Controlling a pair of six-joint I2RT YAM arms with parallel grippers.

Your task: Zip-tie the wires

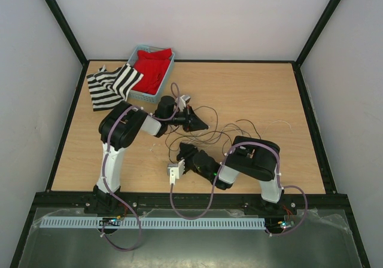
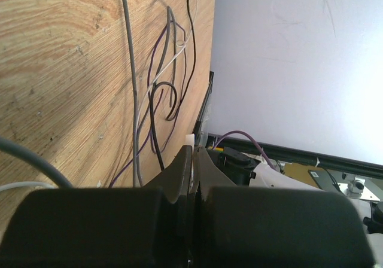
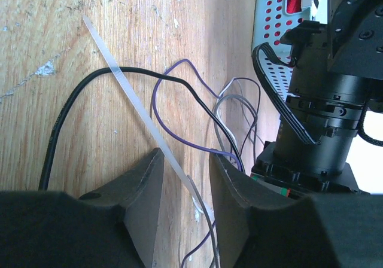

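Several thin wires [image 1: 226, 131] in black, grey, purple and white lie loosely tangled on the wooden table, partly under the arms. A translucent white zip tie [image 3: 125, 85] crosses a black wire in the right wrist view. It runs down between the parted fingers of my right gripper, which is part open. A grey wire end also lies in that gap. My left gripper is shut beside the wires. A small white bit [image 2: 190, 139] shows right at its tips; whether it is pinched there I cannot tell.
A light blue basket [image 1: 169, 79] with red cloth [image 1: 152, 70] stands at the back left, beside a striped cloth [image 1: 111, 85]. Free table lies to the right and back. Both arms are close together over the wires.
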